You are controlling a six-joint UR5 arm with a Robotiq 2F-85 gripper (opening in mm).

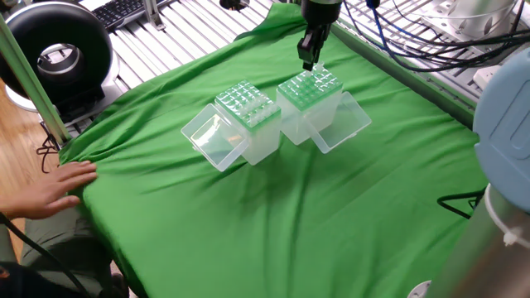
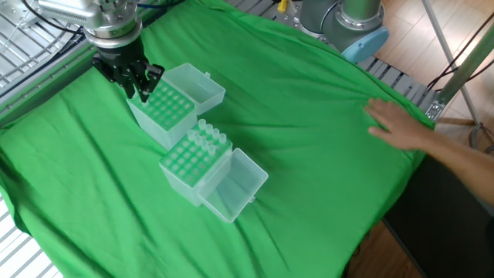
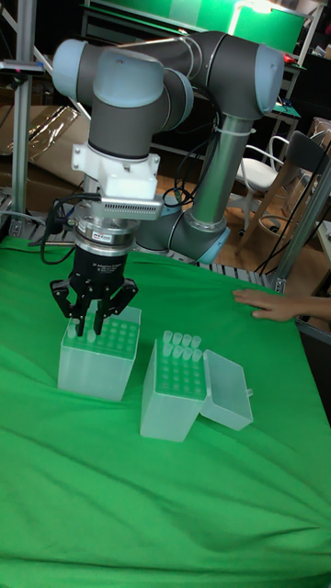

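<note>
Two translucent boxes with green perforated tops stand side by side on a green cloth. My gripper [image 3: 85,328] is low over the first rack box [image 3: 96,372], its fingers apart and pointing down; it looks open. In exterior view 2 the same box [image 2: 164,116] lies under the black gripper [image 2: 143,96]. A small pale piece shows close to the fingertips, too small to tell whether they touch it. Several clear tubes [image 2: 207,137] stand in two rows in the second rack box [image 2: 184,184]. Hinged lids hang open: one on the first box [image 1: 341,124], one on the second [image 1: 217,136].
A person's hand [image 1: 62,190] rests at the cloth's edge, away from the boxes. The green cloth [image 1: 248,232] is wrinkled but bare in front of the boxes. Cables [image 1: 414,50] and a slatted metal table [image 1: 182,45] lie beyond it.
</note>
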